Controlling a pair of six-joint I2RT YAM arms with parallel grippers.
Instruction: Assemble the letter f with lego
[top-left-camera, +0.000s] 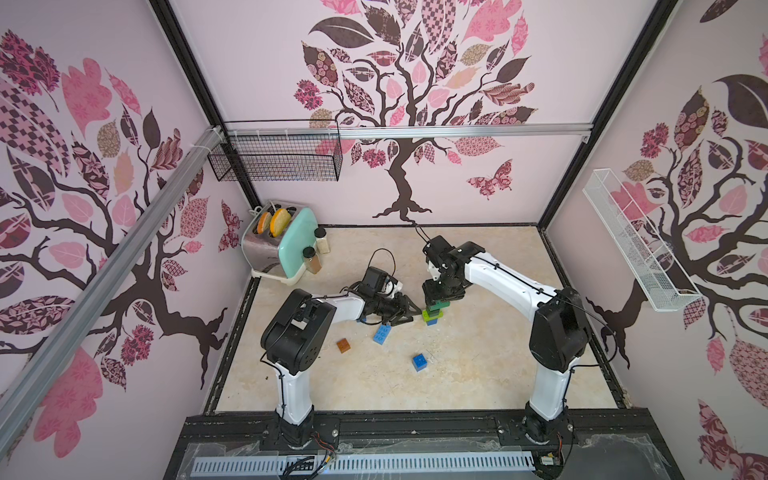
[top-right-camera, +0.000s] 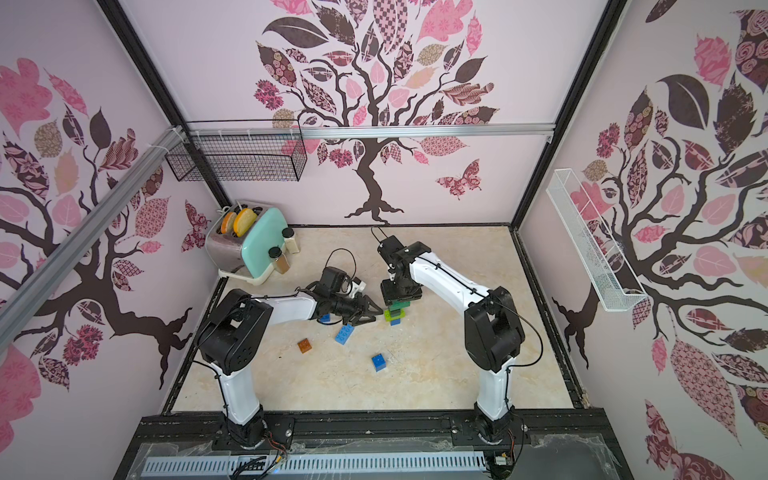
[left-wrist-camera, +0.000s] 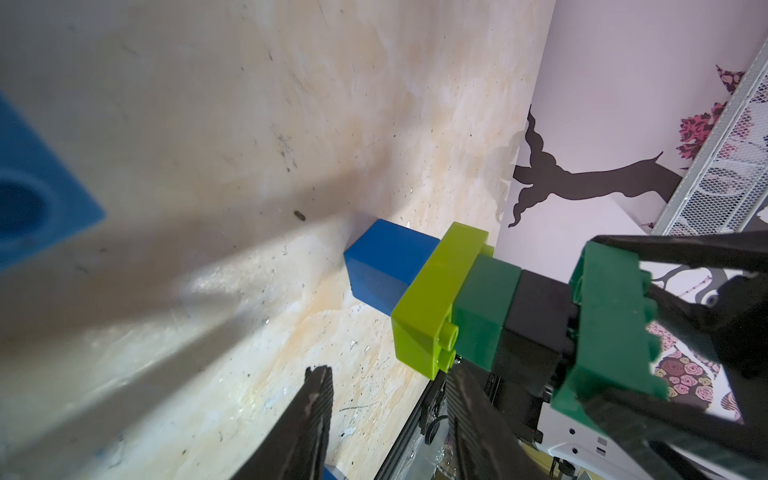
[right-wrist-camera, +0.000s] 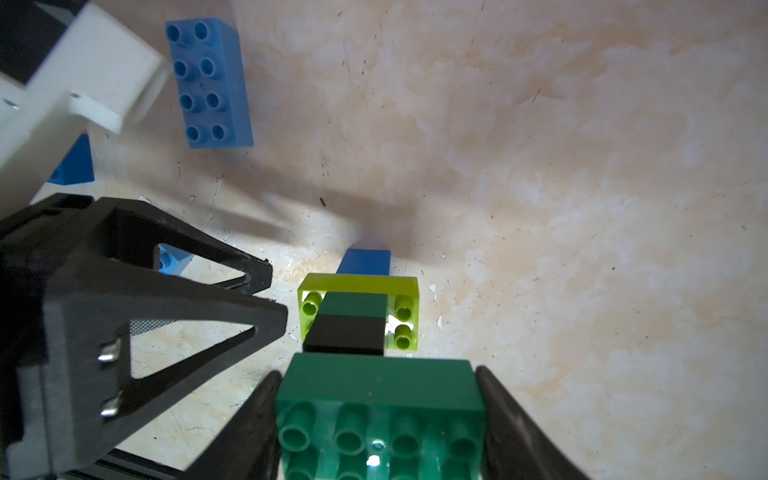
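A small tower stands on the table: a blue brick (left-wrist-camera: 388, 260) at its base, a wider lime brick (left-wrist-camera: 436, 296) across it, then a dark green brick (left-wrist-camera: 484, 312) and a black brick (left-wrist-camera: 529, 332). My right gripper is shut on a long green brick (right-wrist-camera: 380, 380) over the tower's top, with one finger at each end. It is close against the black brick; whether it is fully seated I cannot tell. My left gripper stands open beside the tower's left side, its fingertips apart and nothing between them.
Left of the tower lie a long blue brick (right-wrist-camera: 209, 84) and, partly hidden, another blue brick (right-wrist-camera: 76, 164). Nearer the front are a blue brick (top-left-camera: 420, 362) and an orange-brown brick (top-left-camera: 343, 345). A toaster (top-left-camera: 276, 244) and bottles (top-left-camera: 311, 259) stand at the back left. The right side is clear.
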